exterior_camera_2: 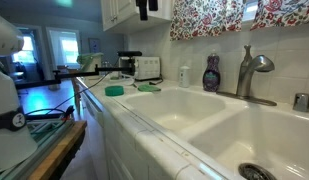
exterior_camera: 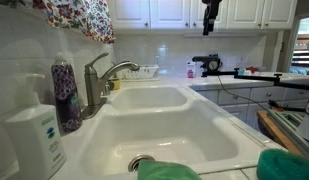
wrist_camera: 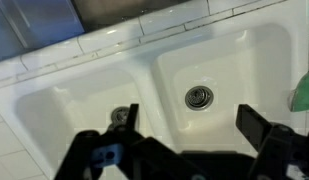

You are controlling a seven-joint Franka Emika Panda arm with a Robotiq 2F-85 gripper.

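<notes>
My gripper is open high above the double sink, looking down at it, with bare sink showing between its fingers. In the first exterior view the gripper [exterior_camera: 206, 24] hangs at the top, near the white cupboards; in the second, its dark end [exterior_camera_2: 144, 10] shows at the top edge. The white sink [exterior_camera: 112, 126] has two basins, both without dishes. A green cloth [exterior_camera: 167, 172] lies at its near edge, beside a teal item [exterior_camera: 284, 165]. In the wrist view, part of a green item [wrist_camera: 304, 92] shows at the right edge.
A metal faucet [exterior_camera: 97, 82] rises behind the basins. Beside it stand a dark patterned bottle [exterior_camera: 67, 97] and a white soap bottle [exterior_camera: 36, 138]. A toaster [exterior_camera_2: 147, 68] sits on the far counter. The air between gripper and sink is clear.
</notes>
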